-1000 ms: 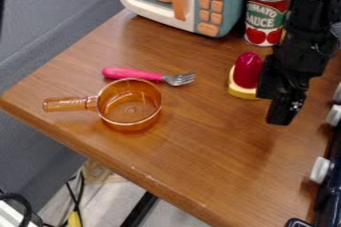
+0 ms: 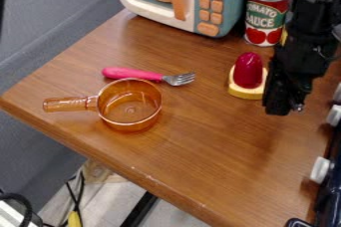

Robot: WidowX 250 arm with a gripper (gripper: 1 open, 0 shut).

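Observation:
My black gripper hangs low at the right side of the wooden table, just right of a red, rounded object that sits upright on a yellow base. Whether its fingers are open or shut, or touch the yellow base, I cannot tell. An amber translucent pan with its handle to the left sits at the middle left. A pink-handled fork lies above it.
A toy microwave and a red can stand at the back. A black appliance with white knobs lines the right edge. The front middle of the table is bare.
My gripper has moved slightly up and right, away from the red object on its yellow base. The other things have stayed in place.

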